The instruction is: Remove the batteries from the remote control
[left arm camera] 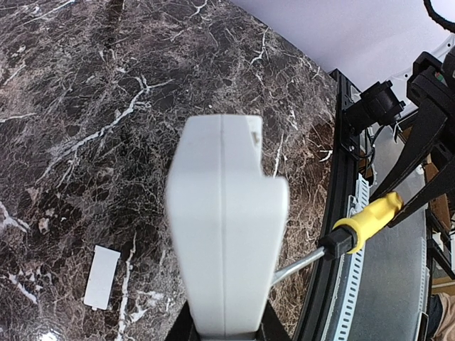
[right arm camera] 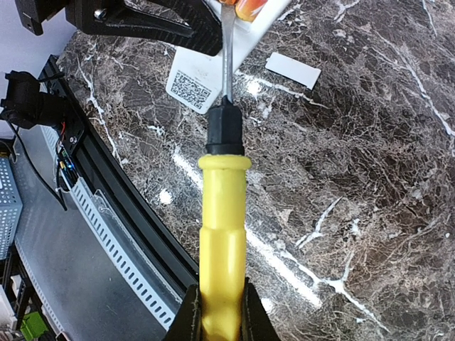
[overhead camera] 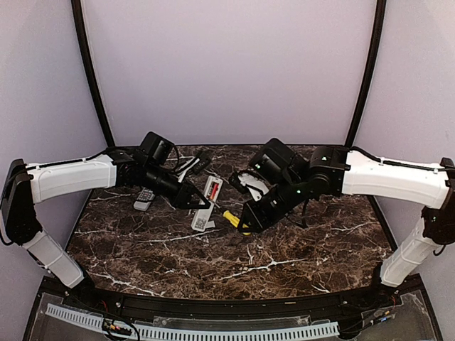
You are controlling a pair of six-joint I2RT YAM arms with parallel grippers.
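A white remote control [overhead camera: 202,215] is held up with its battery side facing the right arm, and my left gripper [overhead camera: 202,203] is shut on it. Orange-red batteries [right arm camera: 250,8] sit in its open compartment, cut off by the top edge of the right wrist view. My right gripper is shut on the yellow handle of a screwdriver [right arm camera: 224,227]. The metal shaft reaches to the batteries; whether its tip touches one cannot be made out. From the left wrist view, the remote's narrow edge [left arm camera: 224,234] hides the compartment.
The loose white battery cover [right arm camera: 293,69] lies flat on the marble table. A grey remote [overhead camera: 143,199] rests at the left, below the left arm. Open table surface lies in front of both grippers.
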